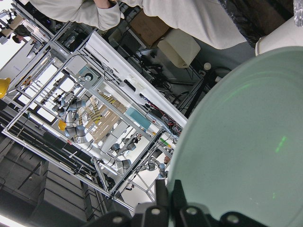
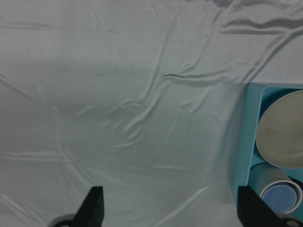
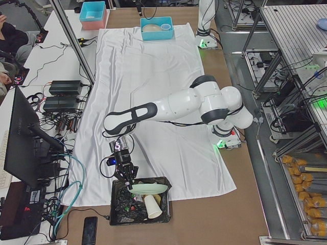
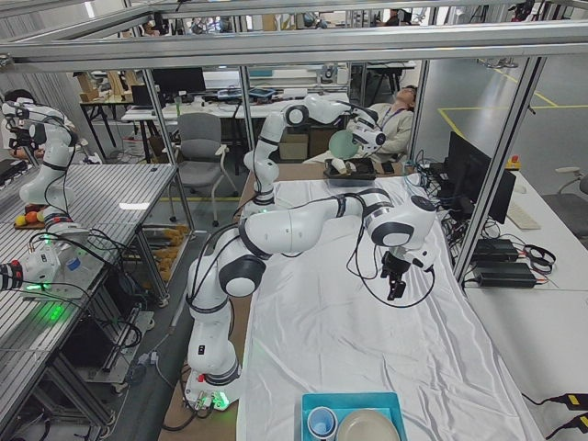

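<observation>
A pale green plate (image 3: 150, 189), tilted, hangs over a black-lined bin (image 3: 116, 214) holding a white cup (image 3: 153, 206) and scraps. My left gripper (image 3: 128, 182) is shut on the plate's rim; in the left wrist view the plate (image 1: 246, 132) fills the right side. At the other end of the cloth, my right gripper is open over bare cloth, beside a blue container (image 2: 245, 137) with a beige plate (image 2: 280, 127) and a cup (image 2: 265, 179) in it.
The white cloth (image 3: 148, 66) is mostly clear. A monitor (image 3: 20, 143) and cables line the left side. A phone (image 3: 89, 229) lies near the bin. A seated person (image 4: 400, 129) is behind the bin in the camera right view.
</observation>
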